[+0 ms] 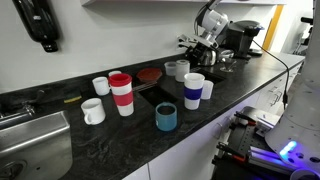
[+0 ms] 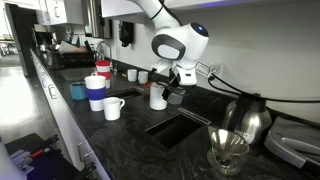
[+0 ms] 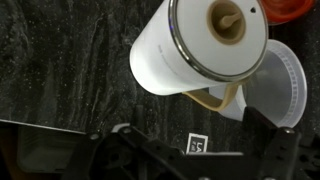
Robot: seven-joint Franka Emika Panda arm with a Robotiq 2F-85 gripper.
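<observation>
A white cylindrical container (image 3: 165, 55) with a round opening in its top and a tan handle fills the upper middle of the wrist view. Beside it is a translucent tub (image 3: 280, 88). My gripper stands open, its dark fingers (image 3: 112, 152) spread at the bottom of that view, with nothing visible between them. In exterior view 2 the arm reaches down over the white container (image 2: 158, 97) and a greyer container (image 2: 176, 97) next to it. Exterior view 1 shows the container pair (image 1: 182, 70) small, below the arm; contact cannot be made out.
A red-and-white cup (image 1: 122, 95), a blue-and-white cup (image 1: 193, 92), a teal mug (image 1: 166, 118) and white mugs (image 1: 94, 111) stand on the dark counter. A sink basin (image 2: 176, 135) opens in front of the arm. A steel kettle (image 2: 250, 120) and a glass (image 2: 226, 150) are at right.
</observation>
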